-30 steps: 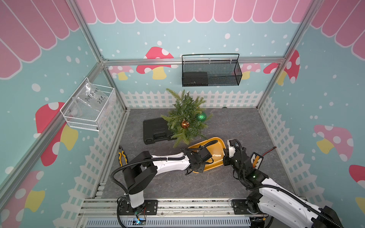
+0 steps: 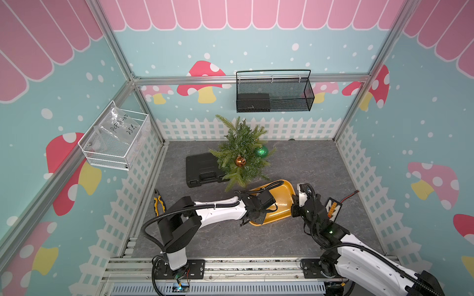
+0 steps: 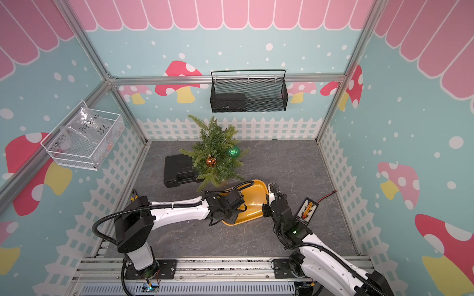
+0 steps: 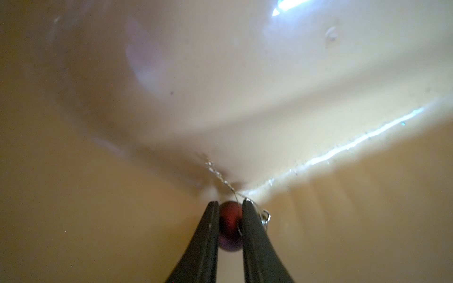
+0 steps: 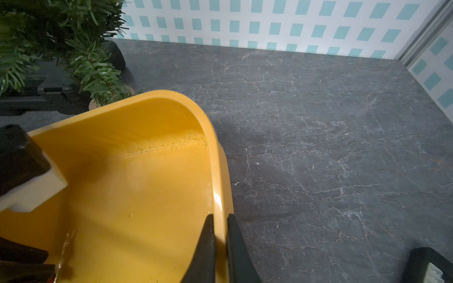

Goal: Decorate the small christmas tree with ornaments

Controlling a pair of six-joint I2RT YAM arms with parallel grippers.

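Note:
The small tree [image 2: 239, 138] carries a copper ornament [image 2: 240, 161] and a green one [image 2: 261, 151]. In front of it lies the yellow tray [image 2: 284, 199]. My left gripper is down inside the tray, its fingers part open around a red ornament [image 4: 230, 221] with a string in the tray's corner; whether they grip it is not clear. My right gripper is shut on the tray's right rim [image 5: 219, 188], one finger on each side.
A black case [image 2: 201, 167] lies left of the tree, pliers [image 2: 159, 202] at far left, a small panel [image 2: 333, 209] on the right. Free table lies at the back right. Wire baskets hang on the walls.
The tray has shifted slightly toward the front and right, with my right gripper moving along with it. My left arm has moved slightly.

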